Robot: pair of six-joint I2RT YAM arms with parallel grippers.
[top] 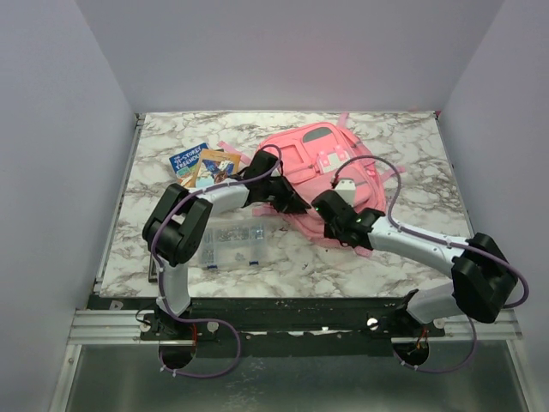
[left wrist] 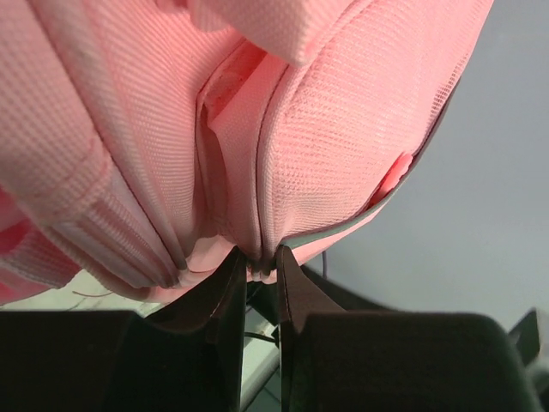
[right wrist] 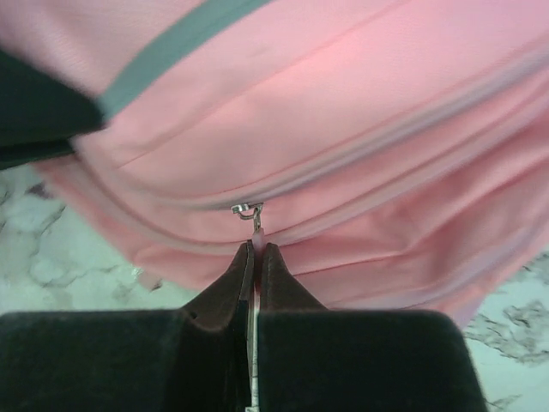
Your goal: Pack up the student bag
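A pink student bag lies on the marble table, its near edge between my two arms. In the left wrist view my left gripper is shut on a seam of the bag beside the grey trim. My right gripper is shut on the zipper pull of the bag; the metal zipper slider shows just ahead of its fingertips. The left gripper's black fingers appear at the left edge of the right wrist view.
Two books, one blue and one tan, lie at the back left. A clear plastic case rests in front of the left arm. Open marble shows at the far right.
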